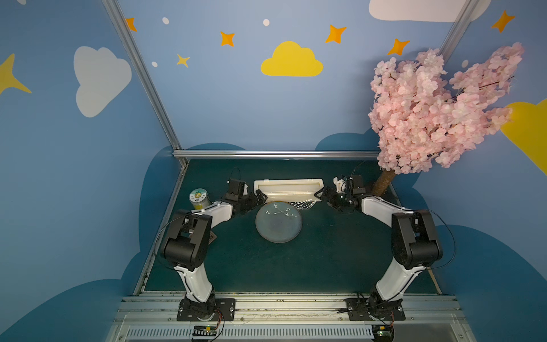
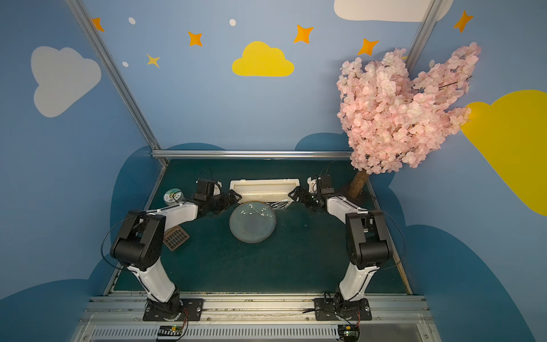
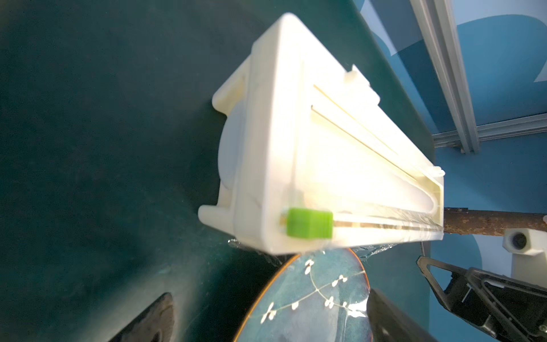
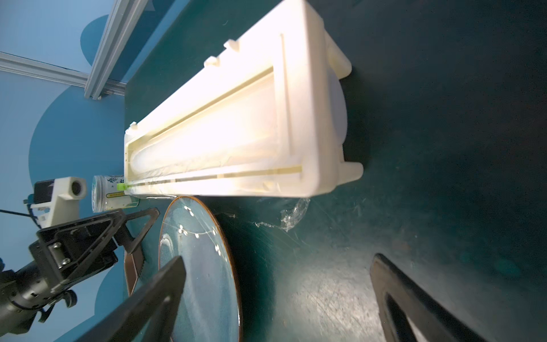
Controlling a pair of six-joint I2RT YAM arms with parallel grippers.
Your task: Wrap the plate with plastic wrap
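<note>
A blue-grey plate (image 1: 278, 228) with white sprigs lies mid-table. Directly behind its rim stands the long white wrap dispenser (image 1: 289, 183), whose green slider (image 3: 309, 223) sits at the left end. Crumpled clear plastic wrap (image 4: 294, 214) shows on the table at the dispenser's front edge. My left gripper is open near the dispenser's left end, its fingers (image 3: 152, 319) spread with nothing held. At the right end, my open right gripper likewise holds nothing; dark fingers (image 4: 393, 290) stand wide apart. Whether either touches the dispenser cannot be told.
A round labelled tub (image 2: 173, 196) stands at the left edge, with a brown gridded block (image 2: 176, 237) in front of it, partly behind the left arm. A pink blossom tree (image 1: 438, 114) rises at the back right. The front of the table is bare.
</note>
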